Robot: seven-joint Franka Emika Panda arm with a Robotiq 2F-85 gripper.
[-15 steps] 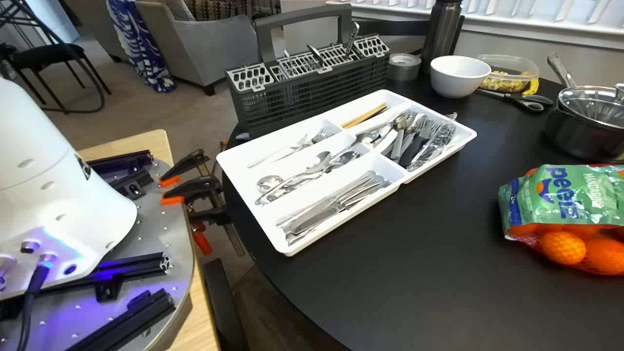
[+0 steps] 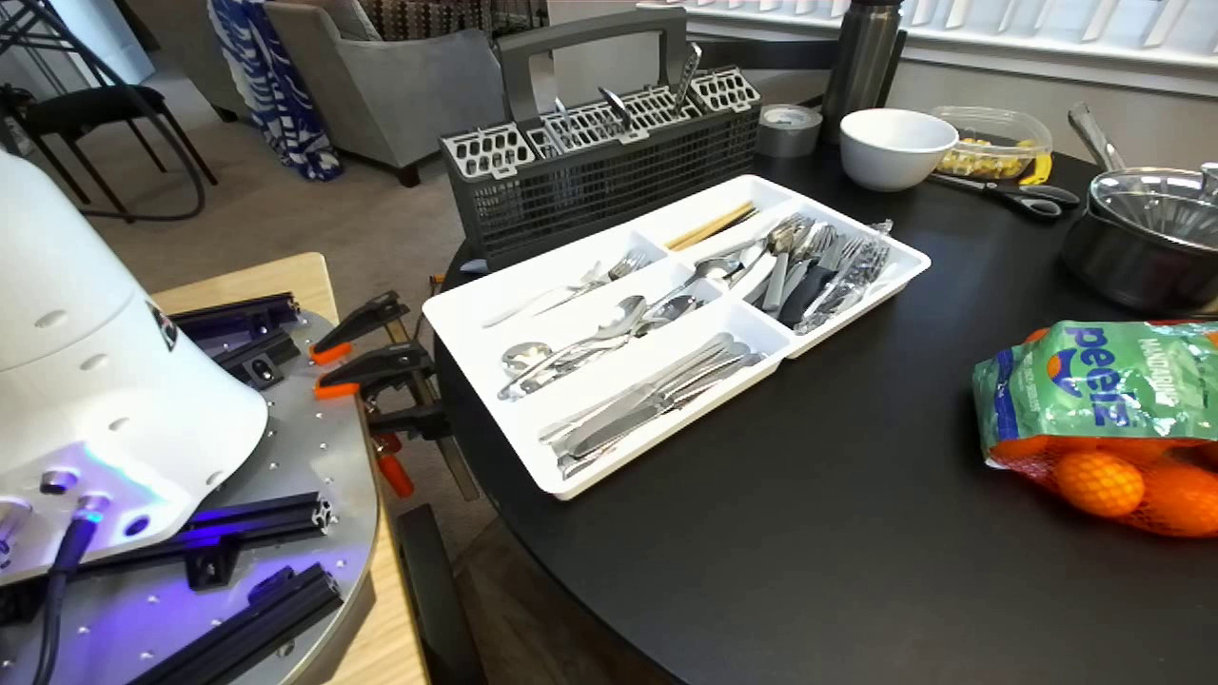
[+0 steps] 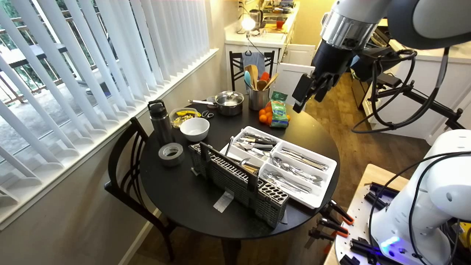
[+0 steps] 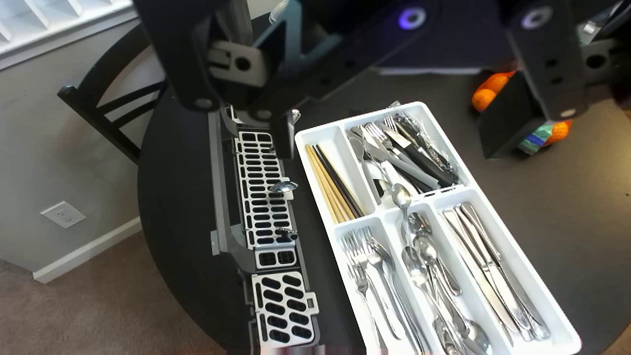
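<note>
In the wrist view my gripper is open, its two black fingers wide apart and nothing held between them. The second exterior view has the gripper [image 3: 298,103] high above the table's right side, clear of everything. A white cutlery tray [image 4: 440,190] lies on the table, its compartments holding chopsticks [image 4: 331,186], forks [image 4: 378,266], spoons [image 4: 426,254], knives [image 4: 491,260] and mixed utensils. Alongside the tray stands a dark grey dishwasher basket [image 2: 594,171] with a tall handle; a few utensils [image 2: 617,107] poke out of its slotted top.
A bag of oranges [image 2: 1096,422], a lidded pot [image 3: 229,103], a white bowl [image 3: 194,128], a tape roll [image 3: 171,154], a dark bottle [image 3: 161,123] and a utensil holder [image 3: 259,96] share the round black table [image 2: 799,525]. Its surface in front of the tray is bare.
</note>
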